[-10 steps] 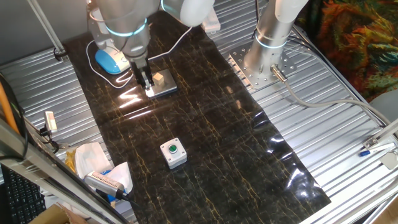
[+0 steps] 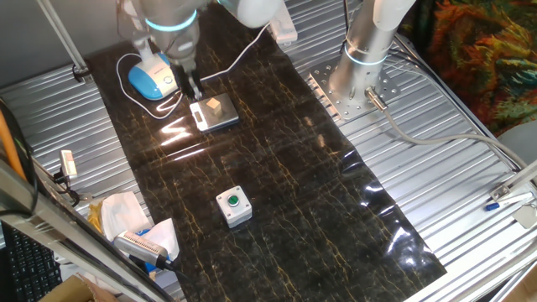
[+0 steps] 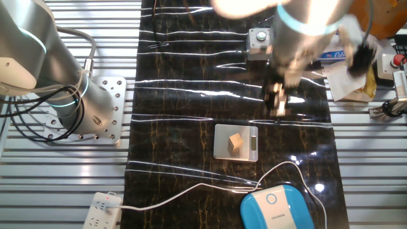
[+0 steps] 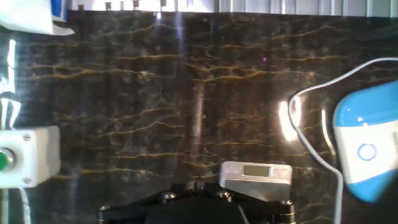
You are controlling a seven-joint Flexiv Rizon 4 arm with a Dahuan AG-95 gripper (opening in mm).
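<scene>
A small wooden block [image 3: 236, 141] rests on the silver digital scale [image 3: 222, 152], which lies flat on the dark marbled sheet. In the first exterior view, the same block [image 2: 215, 106] is on the scale's plate, with the gripper [image 2: 199, 95] just beside and above it, not touching as far as I can see. The gripper [image 3: 280, 108] looks blurred in the second exterior view, apart from the block. In the wrist view my gripper has its fingertips together, nothing showing between them; the scale [image 4: 256, 180] is partly covered by the fingers and the block is hidden there.
A blue and white device [image 2: 153, 79] with a looping white cable stands close to the scale. The white box with a green button [image 2: 234, 205] sits farther along the sheet. White bags [image 2: 126, 214] lie by the edge. Open sheet lies between scale and button box.
The gripper was low at the scale's edge next to the block; it has since risen and shifted slightly away. The block and scale look to be in the same place.
</scene>
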